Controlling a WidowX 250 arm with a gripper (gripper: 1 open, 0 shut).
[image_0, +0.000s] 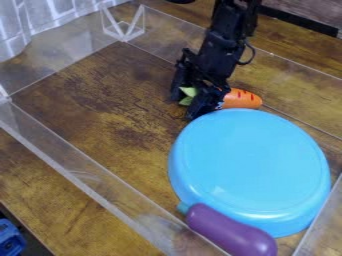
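The black robot gripper (201, 88) reaches down from the top of the view into the clear-walled tray, low over a green object (189, 96) and an orange carrot (241, 99). Its fingers partly hide the green object, and I cannot tell whether they are shut on it. A large blue round plastic piece (249, 165) lies bottom side up, by its look, in front of them. A purple eggplant (230, 229) lies along the tray's front right edge.
The left half of the wooden floor (94, 120) inside the clear walls is bare. A clear plastic piece (123, 28) stands at the back left wall. A blue object (7, 238) sits outside at the lower left.
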